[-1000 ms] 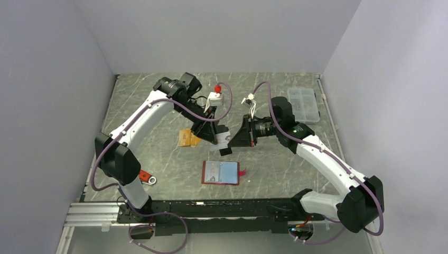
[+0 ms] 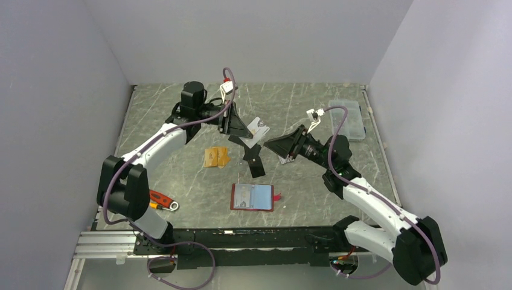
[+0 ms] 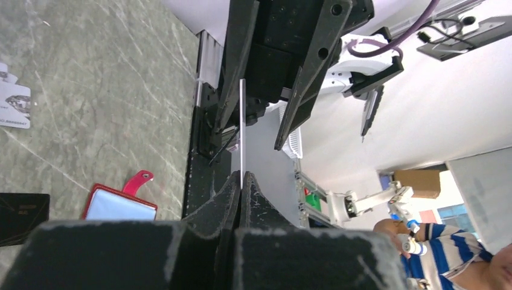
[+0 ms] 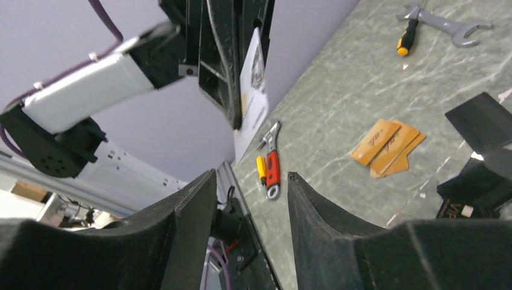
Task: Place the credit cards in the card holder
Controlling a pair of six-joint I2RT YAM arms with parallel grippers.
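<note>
A white card is held up at the middle of the top view, my left gripper shut on it. The left wrist view shows this card edge-on between the fingertips. To its right, my right gripper is open and empty, apart from the card; in the right wrist view the card stands beyond its spread fingers. The red-edged card holder lies open near the front edge. On the table are black cards, orange cards and white cards, the last partly hidden from above.
A clear compartment box stands at the back right. Tools with red and yellow handles lie at the front left. A wrench and screwdriver show in the right wrist view. Table right of the holder is clear.
My left gripper has moved back and the held card has turned. The right gripper has moved away from the card and spread, tilting as it went. More black and white cards are uncovered.
</note>
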